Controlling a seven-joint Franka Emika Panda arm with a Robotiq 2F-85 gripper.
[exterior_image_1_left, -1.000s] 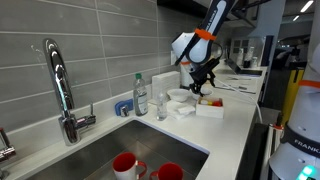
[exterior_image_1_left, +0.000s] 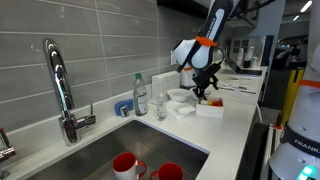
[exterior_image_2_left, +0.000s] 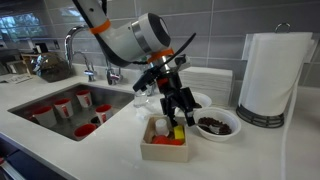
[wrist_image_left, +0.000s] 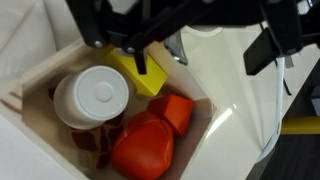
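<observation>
An open-topped box (exterior_image_2_left: 164, 153) stands on the counter, holding a white-lidded container (wrist_image_left: 101, 94), a yellow block (wrist_image_left: 146, 74) and red items (wrist_image_left: 143, 147). Over the edge of this box hangs my gripper, its fingers open and pointing down. In the wrist view, the left one of the fingers (wrist_image_left: 138, 58) overlaps the yellow block, while the other is out beyond the box. Nothing is held between them. From exterior view 1 the gripper (exterior_image_1_left: 207, 92) partly hides the box's contents.
Right beside the box is a white bowl (exterior_image_2_left: 232, 118) of dark pieces. A paper towel roll (exterior_image_2_left: 268, 80) stands farther right. Red cups (exterior_image_1_left: 125, 165) are in the sink on the other side, with a bottle (exterior_image_1_left: 139, 96) behind. The counter in front of the box is clear.
Over the last second my arm has shifted slightly to the right in exterior view 1, above the box. Little differs from a second ago, and the box has stayed put.
</observation>
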